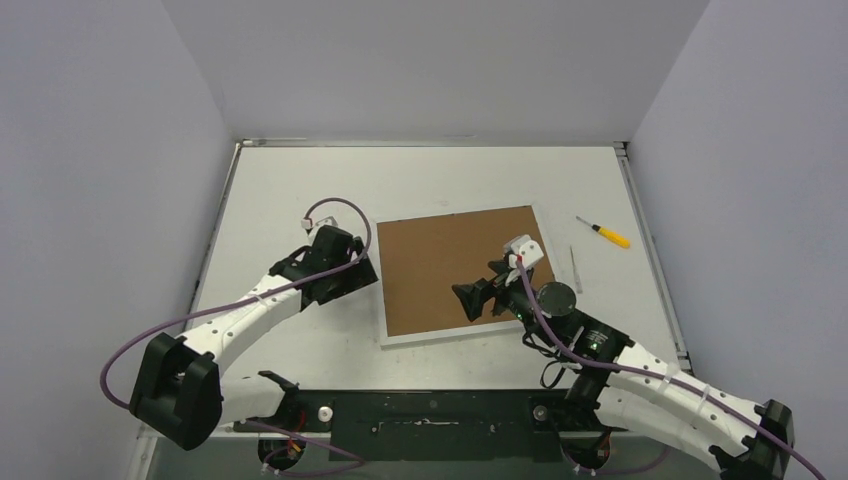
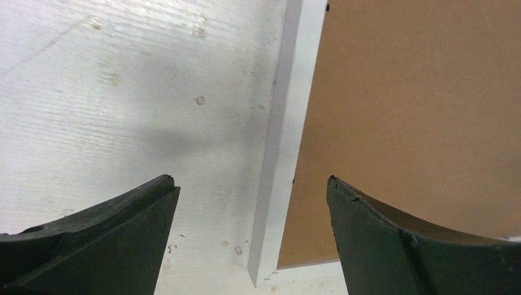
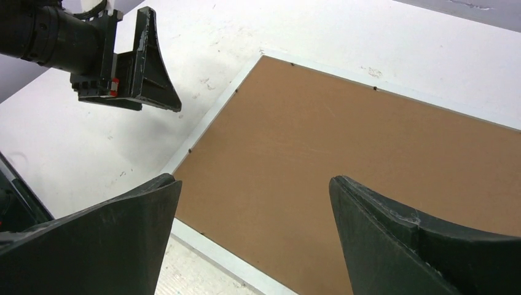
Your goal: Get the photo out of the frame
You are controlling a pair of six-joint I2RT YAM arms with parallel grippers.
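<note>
The picture frame lies back side up on the table, its white edge around a brown backing board. Small dark tabs dot the board's border in the right wrist view. No photo shows; the board covers whatever is under it. My left gripper is open above the frame's left edge, near a corner, with one finger to each side of that edge and nothing held. Over the right part of the board hangs my right gripper, also open and empty.
A yellow-handled screwdriver lies on the table right of the frame. Nearer to the frame is a thin metal tool. The table's back strip is clear, as is its far left.
</note>
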